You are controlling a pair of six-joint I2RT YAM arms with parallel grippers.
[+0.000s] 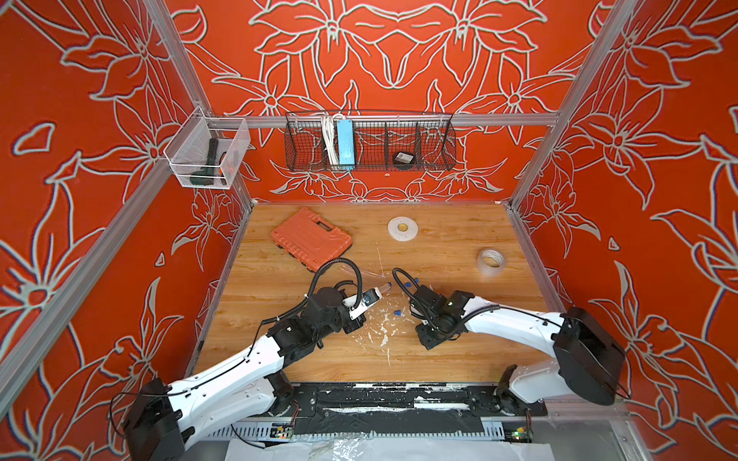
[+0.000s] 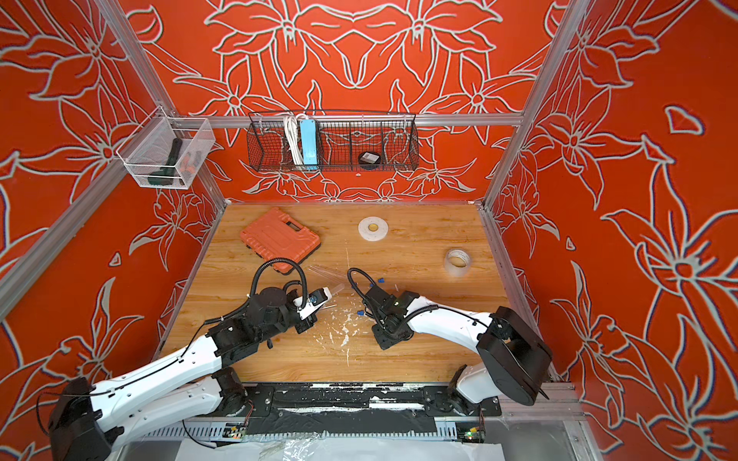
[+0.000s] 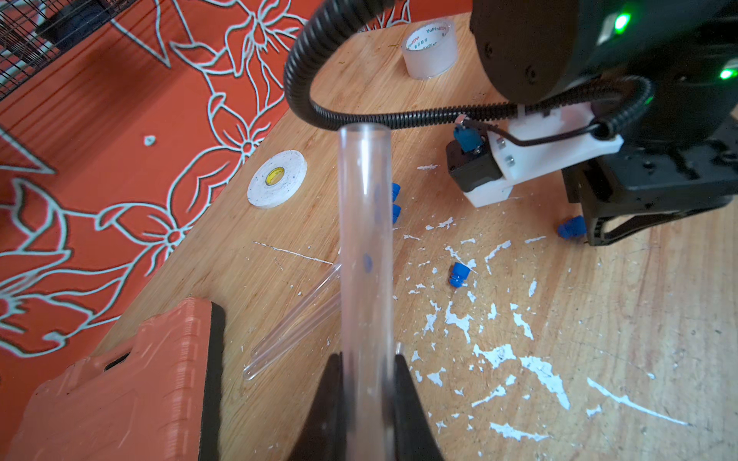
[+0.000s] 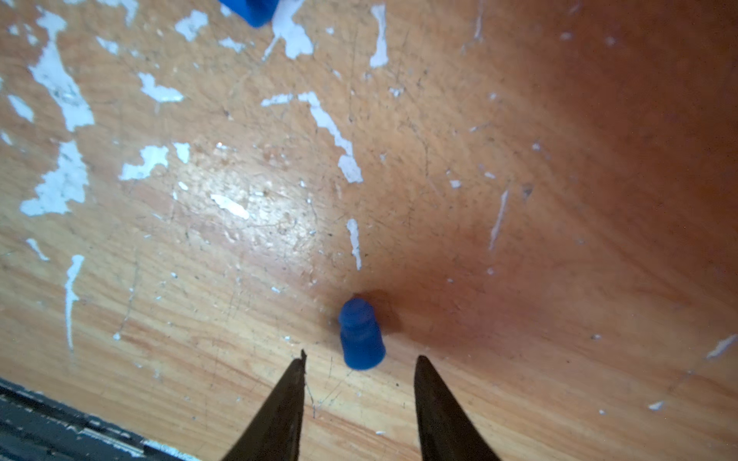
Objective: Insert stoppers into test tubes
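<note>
My left gripper is shut on a clear test tube [image 3: 365, 215], held upright in the left wrist view. My right gripper hangs low over the table, fingers apart either side of and just short of a blue stopper [image 4: 359, 334], with nothing held. Another stopper [image 4: 250, 7] lies at the top of the right wrist view. In the left wrist view, loose stoppers [image 3: 459, 274] and more clear tubes [image 3: 284, 330] lie on the table.
An orange case [image 1: 311, 238] lies at the back left. A white tape roll [image 1: 402, 238] and a clear tape roll [image 1: 490, 271] rest behind the arms. Wire baskets [image 1: 369, 165] hang on the back wall. Table edges are clear around.
</note>
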